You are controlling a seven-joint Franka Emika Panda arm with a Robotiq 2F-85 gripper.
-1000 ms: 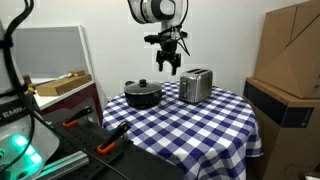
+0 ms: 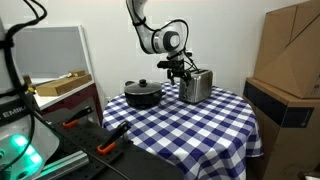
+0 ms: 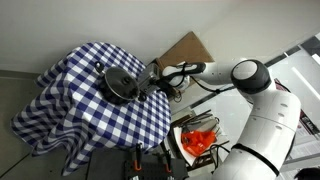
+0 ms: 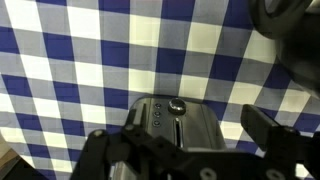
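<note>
A silver toaster [image 2: 197,88] stands on the checkered cloth, right of the black pot. My gripper [image 2: 177,74] points down, just above and beside the toaster's near-left end. Its fingers are spread, with nothing held between them. Seen from the wrist, the toaster's metal body [image 4: 203,125] reaches in from the bottom, its small dark lever knob [image 4: 177,105] lying between the spread fingers. Whether the fingers touch the toaster cannot be made out. In exterior view 2 the arm covers much of the toaster.
A black lidded pot [image 2: 143,94] sits left of the toaster; its dark edge [image 4: 300,50] fills the wrist view's right side. The checkered cloth [image 2: 190,135] is bare in front. Cardboard boxes [image 2: 285,75] stand beyond the table on the right.
The arm has come down and slightly to the right, bringing the gripper from above to close by the toaster's end. Toaster and pot have stayed in place.
</note>
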